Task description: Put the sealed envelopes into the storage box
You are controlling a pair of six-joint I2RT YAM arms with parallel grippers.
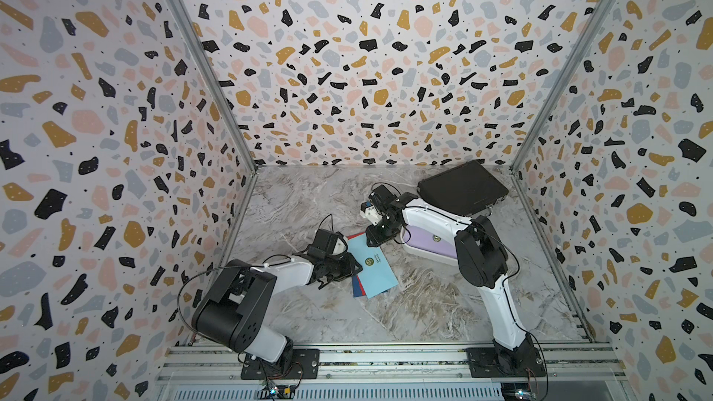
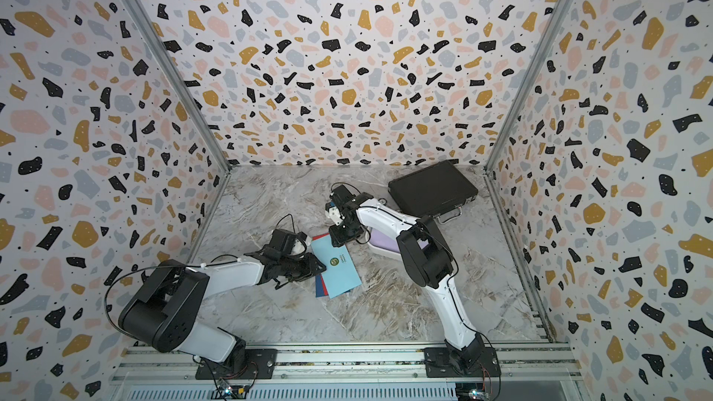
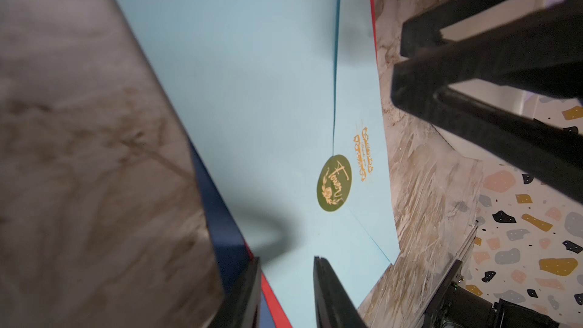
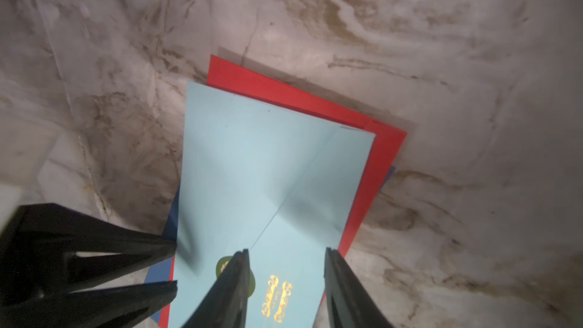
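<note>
A light blue envelope (image 1: 376, 271) with a gold-lettered seal lies on top of a red envelope (image 4: 303, 104) and a dark blue one (image 3: 221, 237), forming a fanned stack on the marble table. My left gripper is at the stack's left edge; its fingertips show a gap over the envelopes, and whether they grip anything is unclear. Low over the upper right of the light blue envelope, my right gripper has its fingers apart with nothing held between them. The white storage box (image 1: 430, 255) stands to the right, partly behind the right arm, with a lilac envelope (image 1: 420, 239) inside.
Behind the box lies a large dark flat case (image 1: 462, 188) with a handle. The right arm reaches across the box. Both grippers are close to each other over the stack. Bare table extends at the back left and in front of the box.
</note>
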